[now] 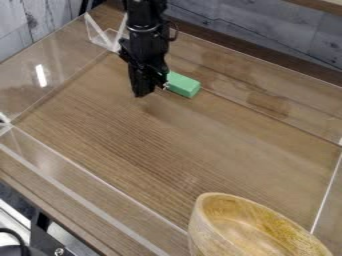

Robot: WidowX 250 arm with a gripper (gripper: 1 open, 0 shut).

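The black robot arm hangs from the top centre, its gripper (142,82) low over the wooden table at the upper middle. A green block (179,84) lies just right of the gripper, partly behind it. Whether the fingers are open or shut, and whether they touch the block, I cannot tell.
A large yellow bowl (241,230) sits at the bottom right. The wooden table (147,160) is otherwise clear through the middle and right. Cables run along the left edge, and a dark wooden wall (267,30) stands at the back.
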